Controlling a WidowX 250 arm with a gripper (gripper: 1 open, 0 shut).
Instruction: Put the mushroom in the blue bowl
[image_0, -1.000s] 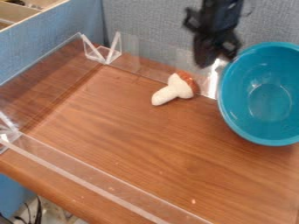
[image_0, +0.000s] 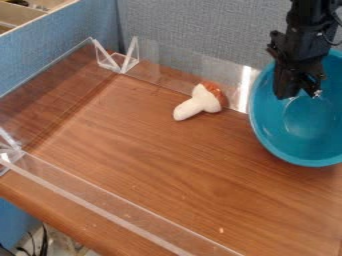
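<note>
The mushroom (image_0: 201, 102), with a white stem and an orange-red cap, lies on its side on the wooden table, left of the bowl. The blue bowl (image_0: 277, 137) stands at the right, its inside facing the camera and its right part cut off by the picture's edge. Over the bowl's upper part is my black gripper (image_0: 298, 92), pointing down and hiding some of the rim. Its fingers are dark and small here, so how far apart they stand is unclear. The mushroom is well to the left of it, not in its grasp.
Clear plastic walls (image_0: 127, 218) edge the table (image_0: 134, 150) at the front left and back. Clear corner brackets (image_0: 116, 56) hold them. Bare wood fills the middle and front of the table.
My gripper has moved right and downward, from above the space between mushroom and bowl to over the bowl. Mushroom and bowl have stayed put.
</note>
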